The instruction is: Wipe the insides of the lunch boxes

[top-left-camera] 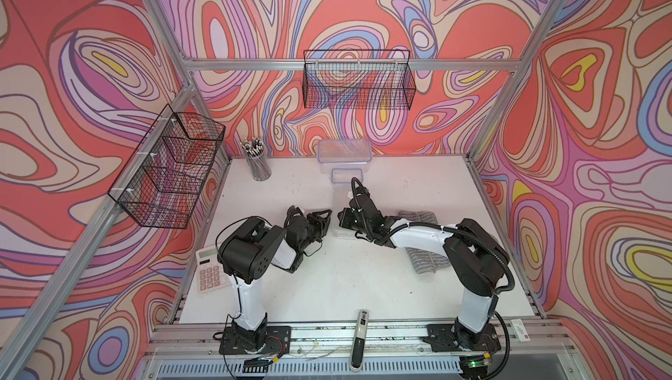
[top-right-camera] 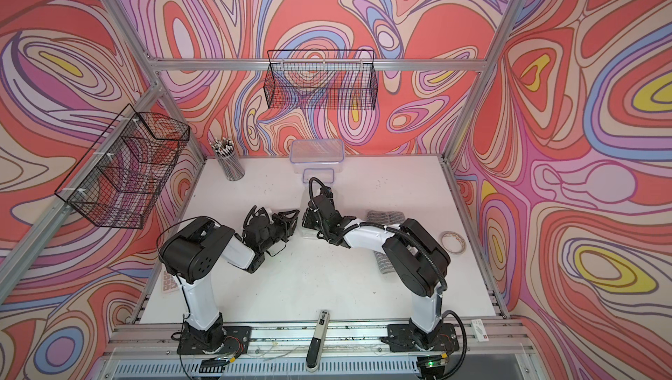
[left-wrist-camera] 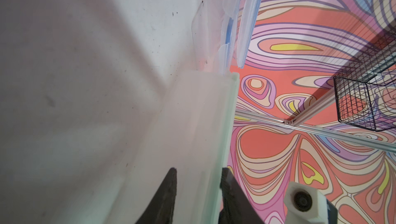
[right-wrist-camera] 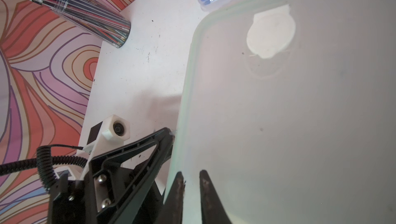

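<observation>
A lunch box with a frosted lid (right-wrist-camera: 280, 120) and pale green edge sits mid-table; its clear front side (top-left-camera: 344, 233) shows beneath the grippers. My left gripper is at the box's left side, partly open, its fingers around or very near the green edge; contact is unclear. Over the lid stands my right gripper, fingers a little apart with nothing visible between them. A small blue-rimmed box (top-left-camera: 347, 176) and a larger clear box (top-left-camera: 343, 154) are behind. On the right, a grey cloth (top-left-camera: 427, 261) lies partly under the right arm.
A cup of pencils (top-left-camera: 258, 164) stands at the back left. A calculator (top-left-camera: 211, 275) is by the left arm, and a tape ring (top-right-camera: 453, 242) lies far right. Wire baskets (top-left-camera: 359, 86) hang on the frame. The front middle of the table is bare.
</observation>
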